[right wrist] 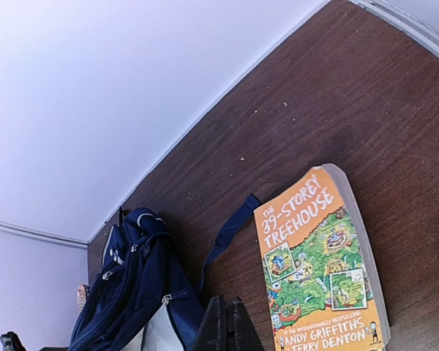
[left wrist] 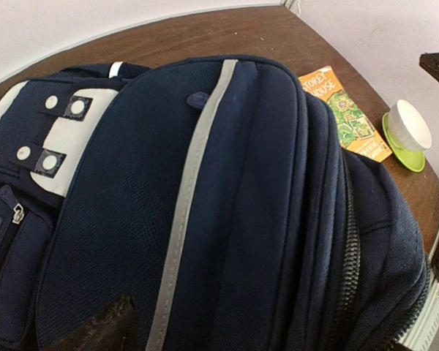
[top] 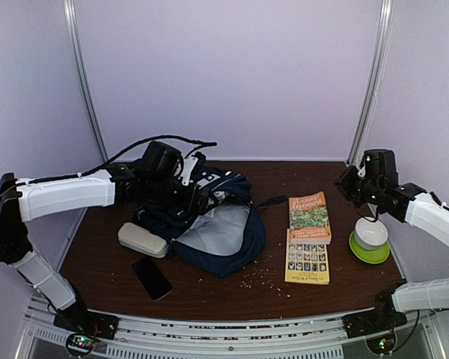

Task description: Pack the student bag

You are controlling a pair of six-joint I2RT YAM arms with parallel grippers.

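Observation:
A navy backpack lies on its side, its light grey lining showing through the open mouth. My left gripper is at the bag's upper edge, its fingers open; whether it touches fabric cannot be told. Navy cloth fills most of the left wrist view. To the right of the bag lies the orange treehouse book, its lower end at the yellow book's top edge. Beyond the orange book's upper right, my right gripper hangs in the air, shut with nothing visible between its fingertips.
A white bowl sits on a green plate at the right edge. Left of the bag's mouth are a pale case and a black phone. Small crumbs are scattered at the front; the table's back right is clear.

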